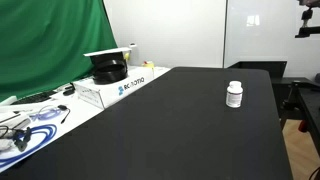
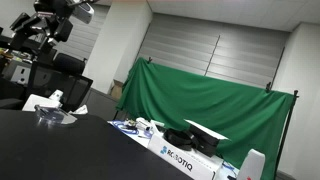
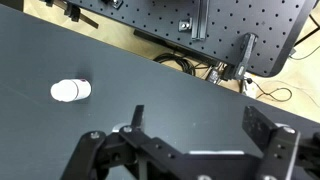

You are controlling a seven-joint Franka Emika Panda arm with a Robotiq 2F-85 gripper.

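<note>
A small white bottle (image 1: 234,94) with a white cap stands upright on the dark table, towards its right side in exterior view 1. From above, in the wrist view, the white bottle (image 3: 71,90) shows at the left, well clear of the fingers. My gripper is open, its two dark fingers wide apart with bare tabletop between them. Only a bit of the arm (image 1: 307,22) shows at the upper right edge of exterior view 1, high above the table. Exterior view 2 has dark arm parts at the upper left.
A perforated metal plate (image 3: 225,25) with fittings and cables borders the table in the wrist view. In exterior view 1, a white Robotiq box (image 1: 115,92) bearing a black item lies beyond the table's left edge, near blue cables (image 1: 38,136). Most of the tabletop (image 1: 160,130) is free.
</note>
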